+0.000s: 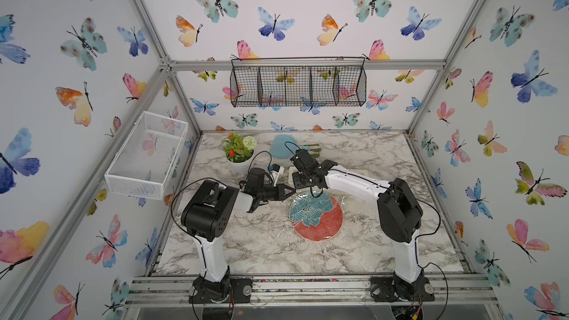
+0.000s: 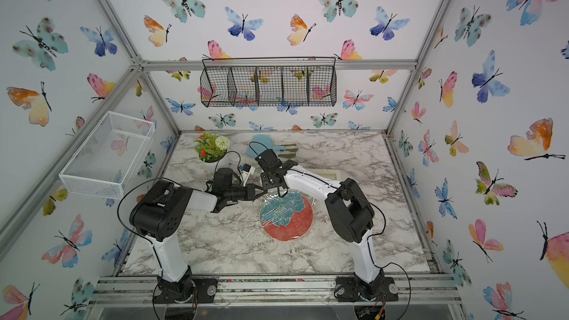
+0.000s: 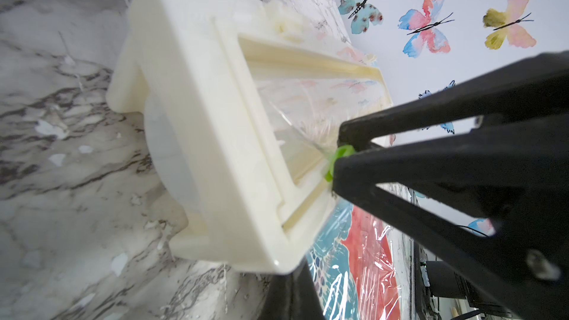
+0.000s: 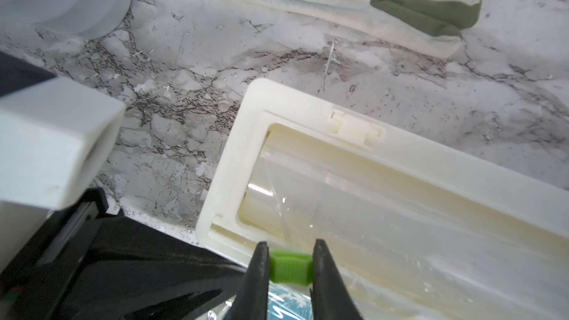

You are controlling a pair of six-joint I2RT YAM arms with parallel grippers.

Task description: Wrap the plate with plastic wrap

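The round plate (image 1: 326,228), teal flower on red, lies mid-table with shiny clear wrap (image 3: 379,278) over it. Behind it stands the cream wrap dispenser (image 4: 234,169), clear film across its open top, mostly hidden by my right arm in the top left view. My right gripper is shut on the small green slider (image 4: 290,268) at the dispenser's front edge, near its left end. My left gripper is shut low beside that same end, partly hidden under the dispenser; nothing shows between its fingers. Both grippers are close together.
A potted plant (image 1: 238,153) stands at the back left. Behind the dispenser lie a blue item (image 1: 282,145) and a striped green cloth (image 4: 423,9). A white mesh basket (image 1: 139,186) hangs on the left wall. The front and right of the table are clear.
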